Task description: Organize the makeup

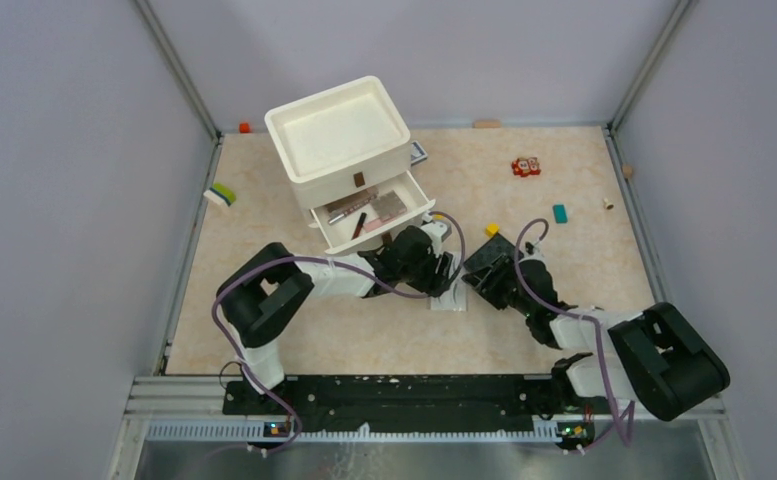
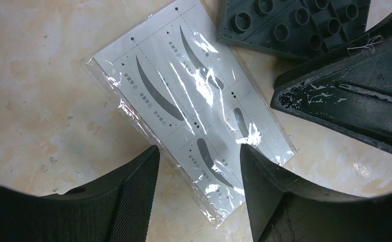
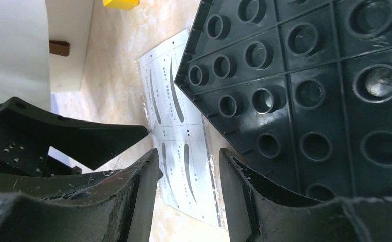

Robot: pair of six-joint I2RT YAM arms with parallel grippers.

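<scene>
A bagged white sheet of eyebrow stencils (image 2: pixel 173 101) lies flat on the table beneath my left gripper, which is open above it. My right gripper hovers open over the same sheet's right side, beside a dark studded plate (image 3: pixel 304 91) that overlaps the sheet's edge in the right wrist view. The white organizer (image 1: pixel 334 130) has its drawer (image 1: pixel 412 200) pulled out, holding a pen-like tube, a dark stick and pink items.
A yellow block (image 1: pixel 492 229), red toy (image 1: pixel 525 166), teal block (image 1: pixel 559 213) and small cylinder (image 1: pixel 608 204) lie to the right. A sponge (image 1: pixel 219 195) lies at the left. The front-left table is clear.
</scene>
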